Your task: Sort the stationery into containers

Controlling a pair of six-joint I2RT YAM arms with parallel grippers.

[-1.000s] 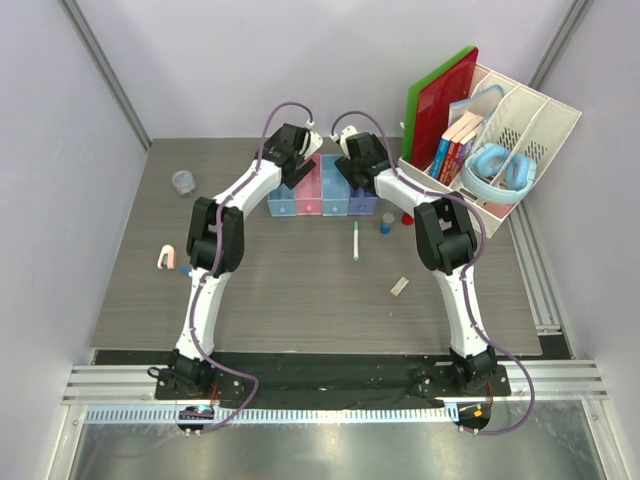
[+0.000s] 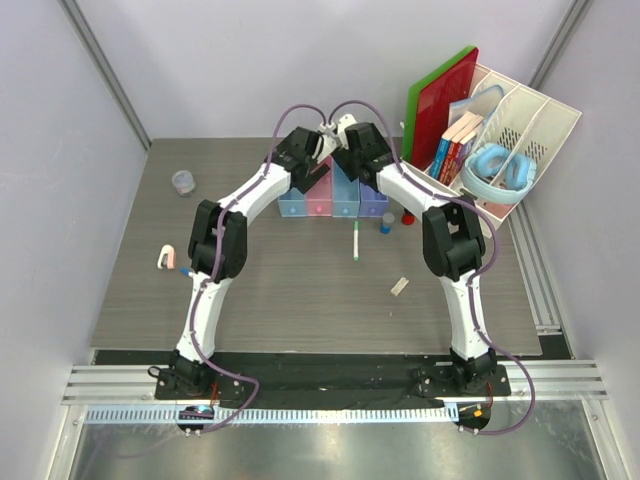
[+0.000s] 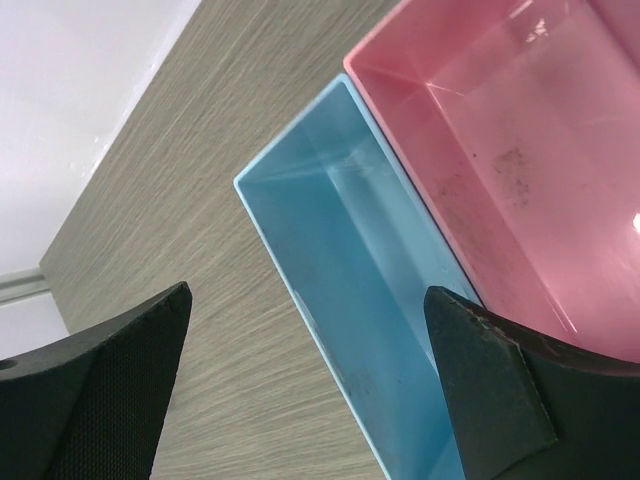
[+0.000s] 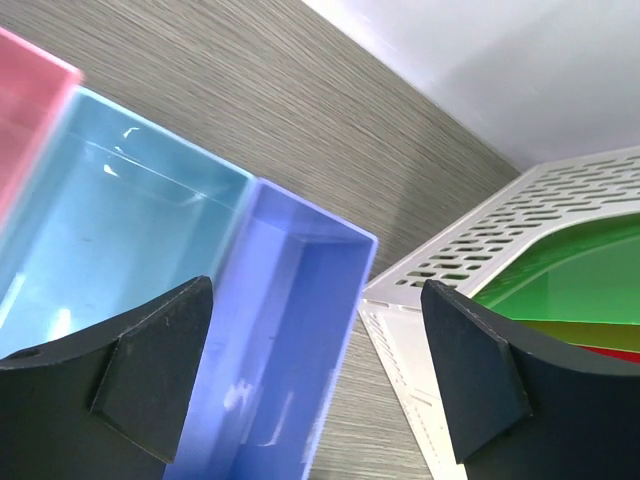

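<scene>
A row of four bins, blue, pink, blue and violet, stands at the back middle. My left gripper is open and empty over the left blue bin, with the pink one beside it. My right gripper is open and empty over the violet bin, near the blue one. A green marker, blue-capped pot, red item and eraser-like block lie in front. A clear round container and a U-shaped magnet are at left.
A white organizer with books, boards and blue headphones fills the back right, close beside the violet bin. The middle and front of the table are mostly clear.
The bins have shifted a little to the right. Both arms have also moved slightly right, the left one more clearly.
</scene>
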